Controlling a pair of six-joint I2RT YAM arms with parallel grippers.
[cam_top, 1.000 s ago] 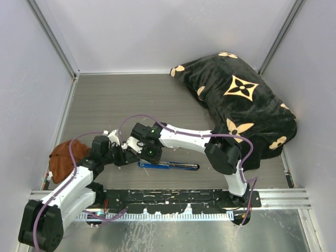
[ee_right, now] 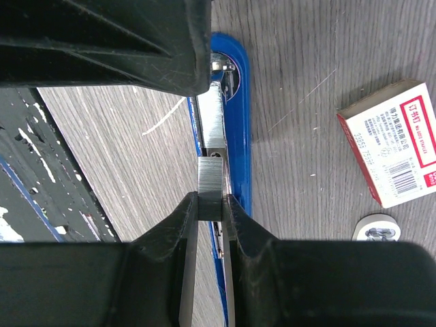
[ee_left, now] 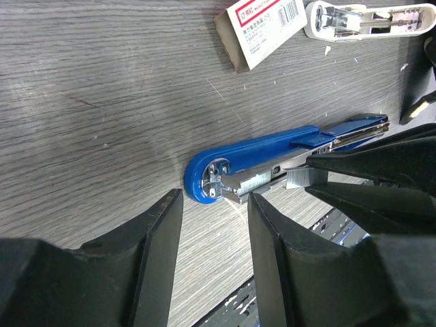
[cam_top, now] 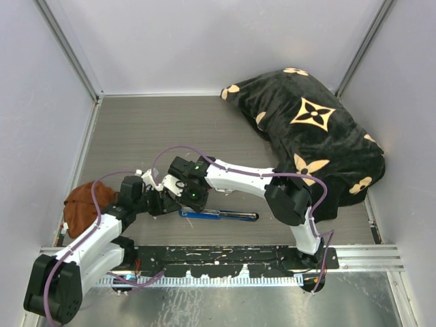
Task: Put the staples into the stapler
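Note:
A blue stapler (ee_left: 255,151) lies opened on the table, its metal magazine (ee_left: 269,172) exposed along the base. In the right wrist view its blue base (ee_right: 238,129) runs up past the fingertips. My right gripper is shut on a small silver strip of staples (ee_right: 210,178), held over the magazine. The left wrist view shows that strip (ee_left: 305,178) at the black fingers' tips, close beside the magazine; whether they touch, I cannot tell. My left gripper is open at the stapler's front end, nothing between its fingers.
A staple box (ee_left: 262,28) and a small white stapler (ee_left: 371,22) lie behind the blue one. A black patterned cushion (cam_top: 313,136) fills the right back, a brown cloth (cam_top: 88,208) the left front. The table's back left is bare.
The right gripper has shifted very slightly toward the left and back, and up, over the stapler. The left arm and the stapler look the same.

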